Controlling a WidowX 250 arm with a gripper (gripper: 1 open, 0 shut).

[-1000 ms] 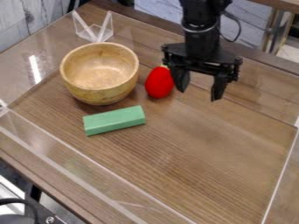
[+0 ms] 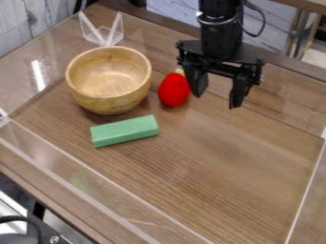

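My black gripper (image 2: 219,74) hangs over the upper middle of the wooden table, its fingers apart with nothing visible between them. Just left of it sits a red rounded object (image 2: 173,91), with a small green thing partly hidden behind it. A tan bowl (image 2: 110,81) stands at the left. A green rectangular block (image 2: 124,132) lies below the bowl and red object.
The wooden table (image 2: 216,186) is clear across its lower and right parts. A clear object (image 2: 102,29) stands at the back left. A black cable or item (image 2: 23,229) is at the bottom left corner.
My gripper has tilted slightly from how it was a second ago. The objects on the table have not visibly moved.
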